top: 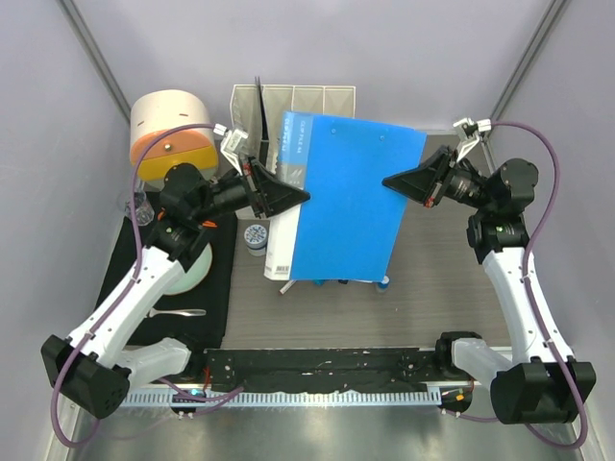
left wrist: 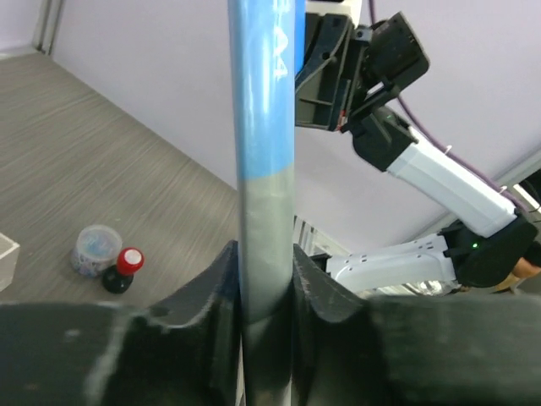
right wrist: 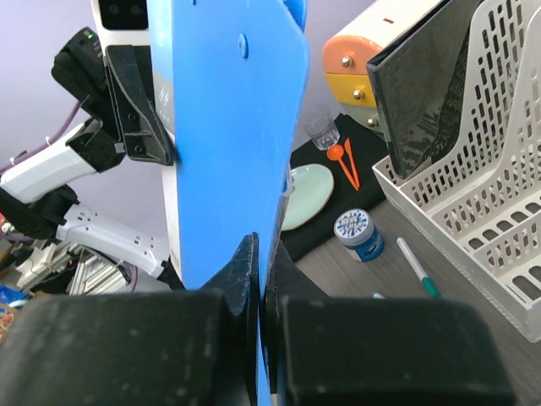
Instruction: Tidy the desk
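Observation:
A blue file folder [top: 351,202] with a pale spine is held upright between both grippers over the desk. My left gripper [top: 291,197] is at its spine side; in the left wrist view the spine [left wrist: 264,127] runs down between the fingers, though whether they grip it firmly cannot be told. My right gripper [top: 394,182] is shut on the folder's opposite edge, as the right wrist view also shows. Behind it stands a white perforated organizer [right wrist: 456,211] with a dark slab [right wrist: 414,85] in it.
At left lie a black mat [top: 135,298] with a plate [right wrist: 308,190], orange utensils and a glass, and a drawer box [top: 168,120]. A jar [right wrist: 359,237], pens and bottles [left wrist: 122,271] sit mid-desk. The desk's right side [top: 452,288] is mostly clear.

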